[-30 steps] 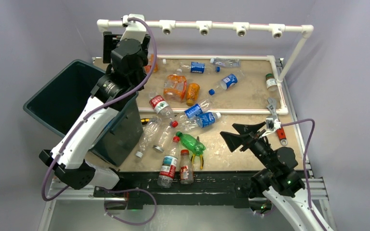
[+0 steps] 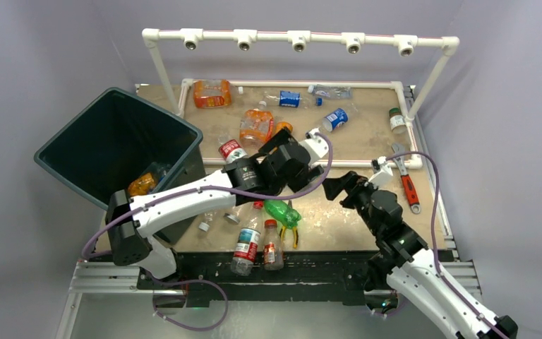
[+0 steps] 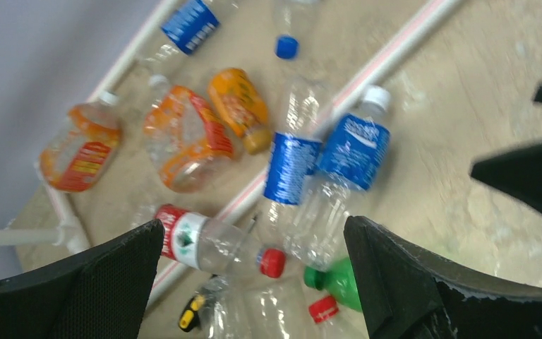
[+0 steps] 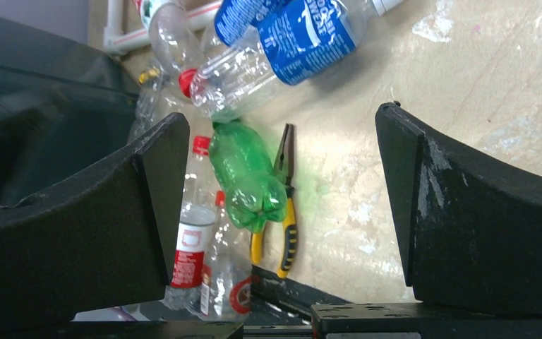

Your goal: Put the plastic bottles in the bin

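Observation:
My left gripper (image 2: 296,159) hangs open over the middle bottles; in the left wrist view two blue-label bottles (image 3: 353,148) (image 3: 291,173), a red-label bottle (image 3: 205,240) and orange bottles (image 3: 187,141) lie beneath it. My right gripper (image 2: 339,185) stands open to the right. The right wrist view shows a green bottle (image 4: 247,169) on pliers (image 4: 288,233) and red-capped bottles (image 4: 222,282) between and below its fingers, none held. The dark bin (image 2: 70,148) at left holds orange and clear items.
A white pipe frame (image 2: 296,35) spans the back, with more bottles on the board behind the low rail. An adjustable wrench (image 2: 409,191) lies at right. The board's front right is fairly clear.
My left arm has swung right and down from above the bin to the middle bottles, uncovering items in the bin. My right gripper has shifted slightly up.

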